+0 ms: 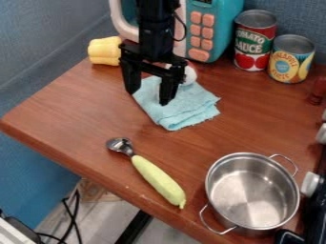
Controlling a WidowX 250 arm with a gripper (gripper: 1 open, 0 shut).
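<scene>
The black gripper [151, 78] hangs over the upper left part of a folded light-blue cloth [181, 107], its fingers apart and pointing down. A white object [189, 73] shows just behind it on the right, partly hidden by the gripper. I cannot tell exactly what that object is. I see nothing clearly held between the fingers.
A yellow piece [105, 50], a teal toy microwave [212, 29], a tomato sauce can [254, 43] and another can [291, 59] stand at the back. A scoop [121, 147] with a pale yellow-green handle [159, 180] and a steel pot [251, 194] are in front. The left table is clear.
</scene>
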